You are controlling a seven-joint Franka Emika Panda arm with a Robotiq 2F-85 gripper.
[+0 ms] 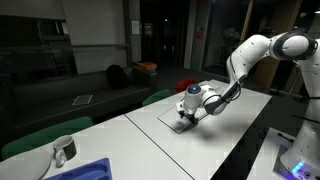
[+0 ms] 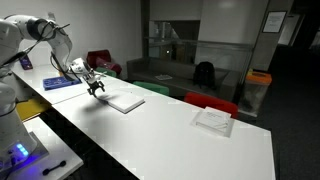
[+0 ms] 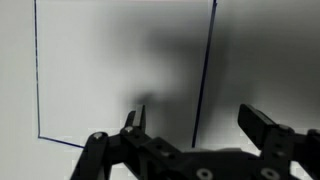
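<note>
A flat white board (image 2: 122, 102) with a thin dark edge lies on the white table. In the wrist view the white board (image 3: 110, 60) fills the left and middle, its dark edge line running between my fingers. My gripper is open above that edge, one finger on each side and nothing visibly held. From exterior view 1, the gripper (image 1: 186, 119) is low over the board (image 1: 172, 117); whether the fingertips touch it cannot be told.
A blue tray (image 1: 85, 171), a grey mug (image 1: 65, 149) and a round white plate (image 1: 25, 164) stand at the table's left. A clear-looking square tray (image 2: 212, 122) lies farther along. Much of the white table between is bare.
</note>
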